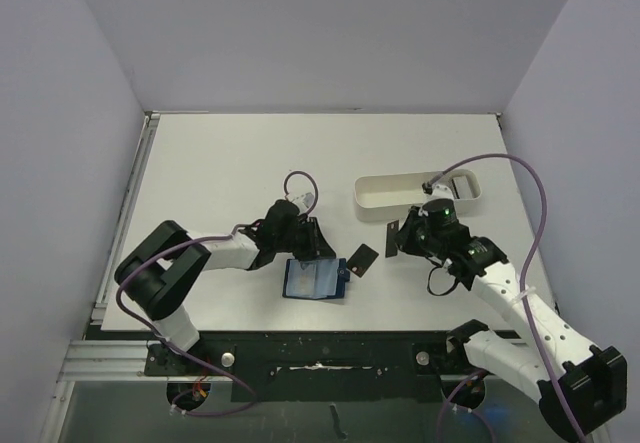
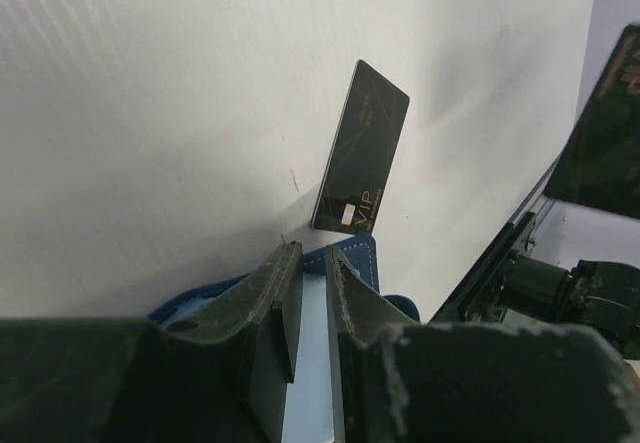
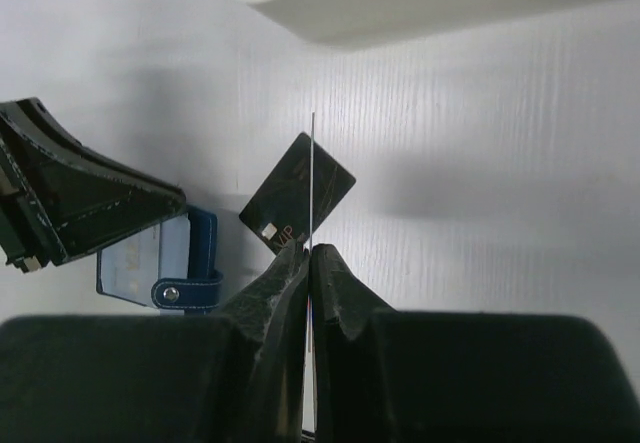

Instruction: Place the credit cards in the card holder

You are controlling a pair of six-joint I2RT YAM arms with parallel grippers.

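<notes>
The card holder (image 1: 302, 281), dark blue with light clear sleeves, lies open on the table. My left gripper (image 1: 320, 254) is down at it; in the left wrist view its fingers (image 2: 285, 298) stand slightly apart with a light sleeve (image 2: 312, 363) of the holder between them. Right of the holder a black VIP card (image 2: 362, 148) lies flat, one end close to the holder's strap. My right gripper is shut on another black card (image 1: 392, 239), which appears edge-on as a thin line in the right wrist view. That card is held up to the right of the lying card.
A long cream tray (image 1: 380, 213) stands behind the right gripper, with a pale item (image 1: 462, 187) at its right end. Table space is free at the back left and front right.
</notes>
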